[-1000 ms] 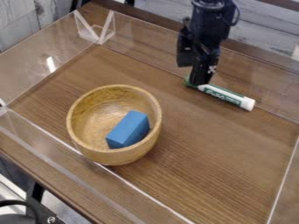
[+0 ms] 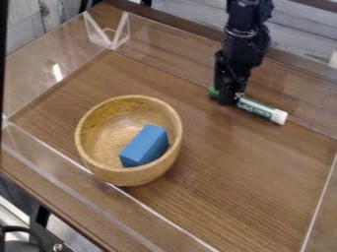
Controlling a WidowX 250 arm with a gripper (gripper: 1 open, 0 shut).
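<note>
My black gripper (image 2: 230, 93) reaches down from the top right to a slim white tube with green parts (image 2: 261, 109) lying on the wooden table. Its fingers are at the tube's left, green end, partly covering it; whether they touch or grip it, and how far they are open, I cannot tell.
A wooden bowl (image 2: 97, 129) with a blue block (image 2: 145, 146) inside stands at the lower left. Clear plastic walls edge the table. The middle and lower right of the table (image 2: 237, 187) are bare.
Over the last second my gripper has moved down to the left end of the tube and looks narrower. The bowl and block have not moved.
</note>
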